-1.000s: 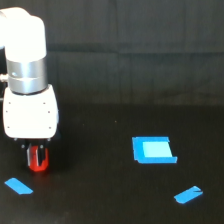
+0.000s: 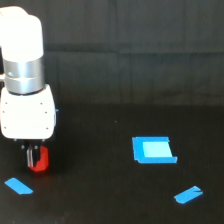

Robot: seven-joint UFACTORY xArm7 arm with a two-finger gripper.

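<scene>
At the left of the camera view, my gripper (image 2: 35, 157) points down with its dark fingers low over the table. A small red object (image 2: 42, 162) stands right at the fingertips, partly hidden by them. Whether the fingers are closed on it or only beside it, I cannot tell. A blue-taped square with a pale white-blue middle (image 2: 156, 150) lies flat on the dark table, well to the right of the gripper.
One blue tape strip (image 2: 18, 186) lies on the table at the front left, just below the red object. Another blue strip (image 2: 188, 195) is at the front right. Between the gripper and the taped square the dark table (image 2: 95, 165) is clear.
The arm and gripper have shifted slightly to the left. More of the red object now shows to the right of the fingers; the tape marks have stayed put.
</scene>
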